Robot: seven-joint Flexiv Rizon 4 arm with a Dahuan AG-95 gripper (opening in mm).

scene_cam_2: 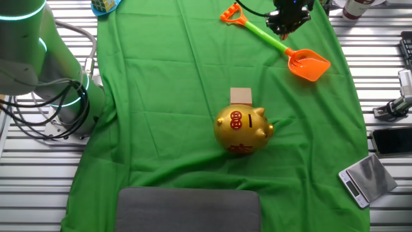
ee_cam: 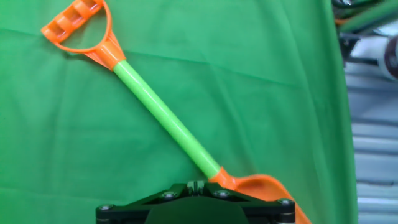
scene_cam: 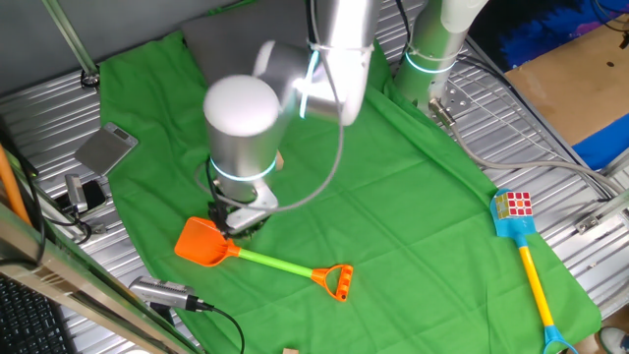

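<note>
An orange toy shovel with a green shaft (scene_cam: 275,263) lies on the green cloth, its scoop toward the left in exterior view 1. Above the junction of shaft and scoop hangs my gripper (scene_cam: 239,234), which overlaps that part in this view. From the wrist, the gripper appears shut, its fingertips together and nothing showing between them. The green shaft (ee_cam: 165,118) runs diagonally up to the orange handle (ee_cam: 81,28), while the gripper body covers part of the scoop (ee_cam: 264,186). Exterior view 2 has the gripper (scene_cam_2: 283,33) close to the shaft; contact cannot be made out.
A gold piggy bank (scene_cam_2: 241,129) sits beside a wooden block (scene_cam_2: 241,96). A blue shovel with a yellow shaft (scene_cam: 536,285) carries a Rubik's cube (scene_cam: 513,205) at the right. A scale (scene_cam: 106,149) lies at the cloth's edge; the cloth's middle (scene_cam: 393,206) has the piggy bank and block on it.
</note>
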